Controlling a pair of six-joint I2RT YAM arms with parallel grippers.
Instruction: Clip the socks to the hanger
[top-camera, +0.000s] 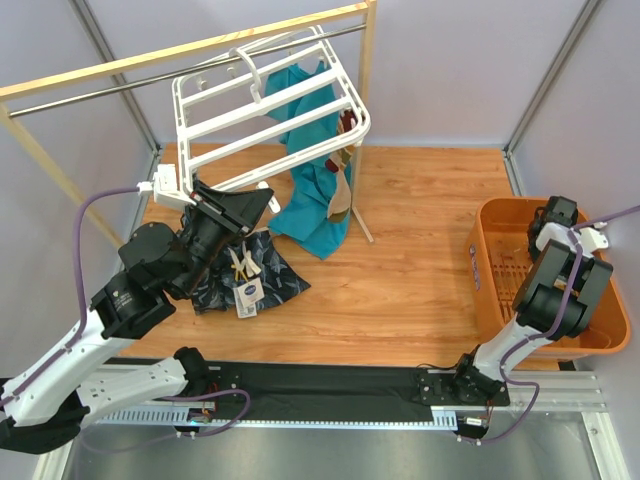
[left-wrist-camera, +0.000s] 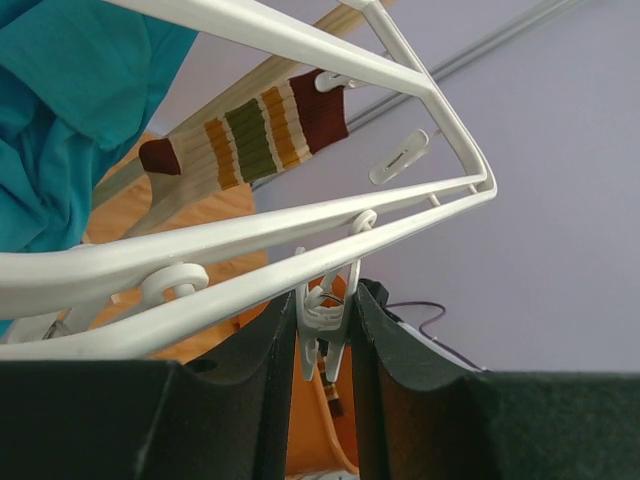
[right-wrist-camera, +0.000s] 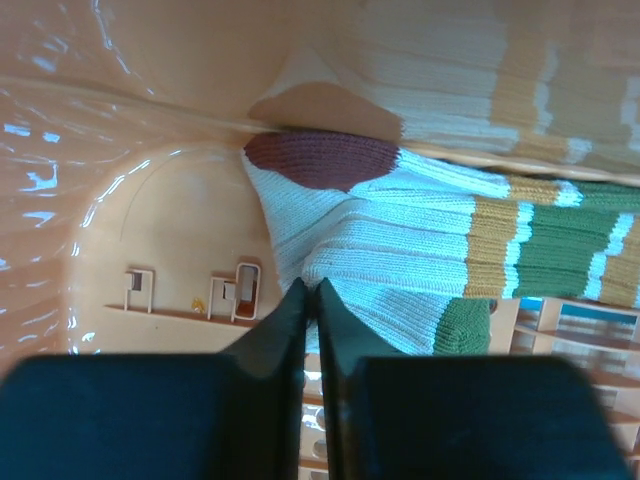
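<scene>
The white hanger (top-camera: 270, 128) hangs below the wooden rail. My left gripper is shut on one of its white clips, at the near bar. A striped sock (left-wrist-camera: 262, 135) and a teal cloth (top-camera: 305, 210) hang beyond the bars. In the orange bin (top-camera: 485, 275), my right gripper is shut at the edge of a striped sock (right-wrist-camera: 400, 240) with green, mustard and maroon parts; whether any fabric is between its fingertips is unclear.
A dark patterned cloth with tags (top-camera: 275, 285) lies on the floor under the hanger. The wooden floor (top-camera: 420, 250) between hanger and bin is clear. The bin stands against the right wall.
</scene>
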